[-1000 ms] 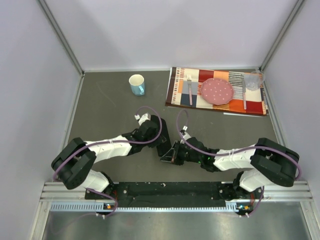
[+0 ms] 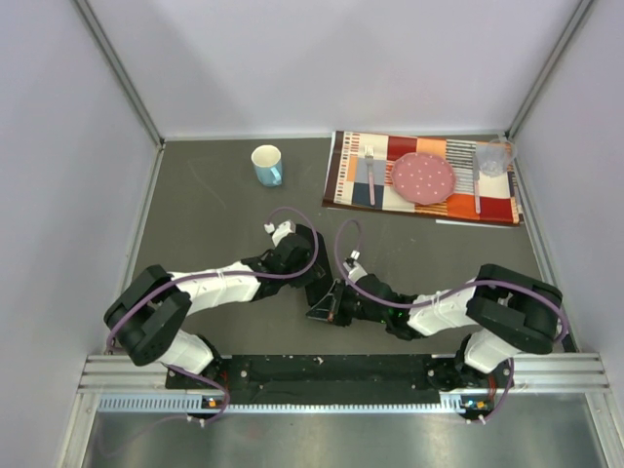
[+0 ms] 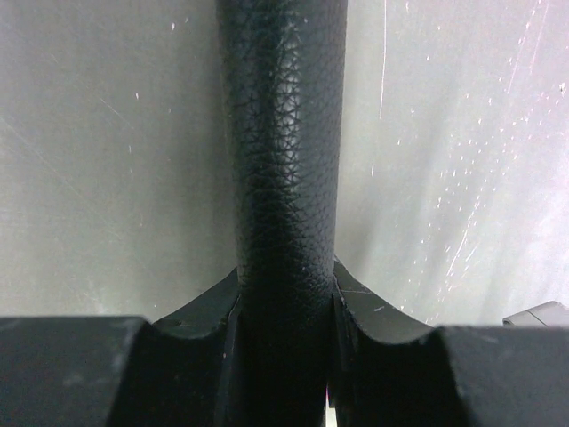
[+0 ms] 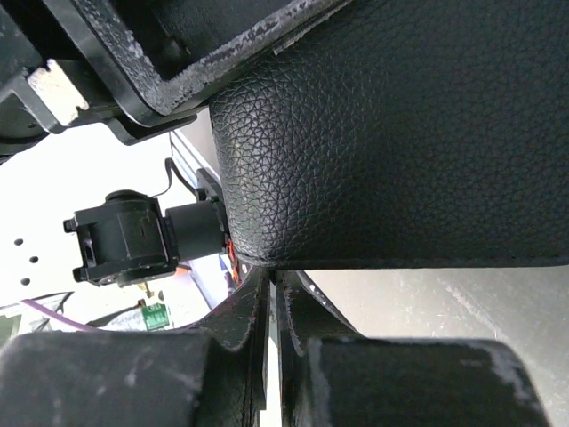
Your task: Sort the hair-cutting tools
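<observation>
A black leather case (image 2: 321, 252) stretches across the middle of the table in the top view, partly covered by both arms. In the left wrist view it is a narrow, rounded dark strip running up the picture. My left gripper is shut on that strip, a fingertip on each side. Grained leather fills much of the right wrist view, where my right gripper is shut with its tips at the leather's lower edge. Nothing clearly shows between those tips. The only cutting tool visible is a table knife.
A light blue mug (image 2: 267, 166) stands at the back left. Behind, to the right, a patterned placemat (image 2: 387, 200) bears a pink plate (image 2: 423, 178), a fork (image 2: 370, 175), a knife (image 2: 477, 185) and a clear glass (image 2: 494, 156). The table's left part is clear except for the mug and the left arm.
The left arm and the case look almost still.
</observation>
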